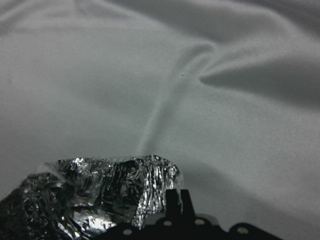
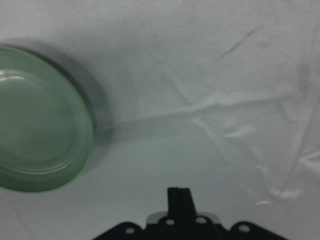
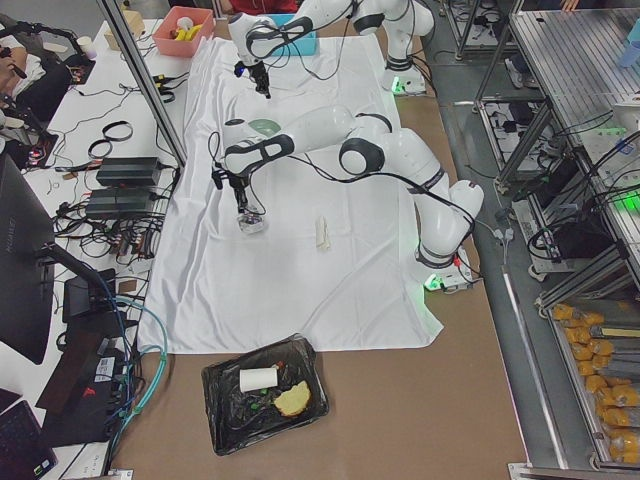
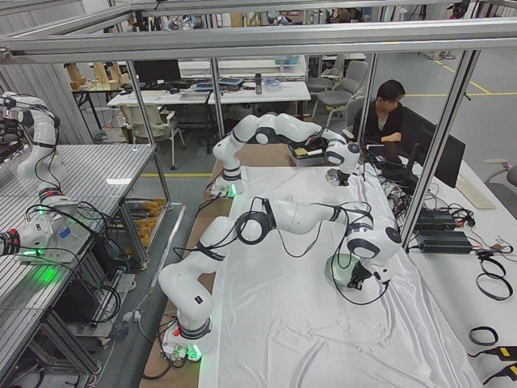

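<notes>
My left gripper (image 3: pixel 242 207) is shut on a crumpled silver foil item (image 3: pixel 251 222) (image 1: pixel 95 192) above the white cloth (image 3: pixel 300 280); the foil also shows at the far arm in the camera right view. My right gripper (image 3: pixel 262 90) is shut with nothing visible between its fingers. A round green plate (image 2: pixel 35 120) (image 4: pixel 335 267) lies on the cloth, left of the right gripper in its wrist view and partly behind the arms in both camera views.
A small pale strip (image 3: pixel 322 233) lies mid-cloth. A black lined tray (image 3: pixel 225 430) with a white paper cup and other items sits beyond one end of the cloth. A red bin (image 3: pixel 170 42) and blue bin (image 3: pixel 306 43) stand at the other end. Much of the cloth is clear.
</notes>
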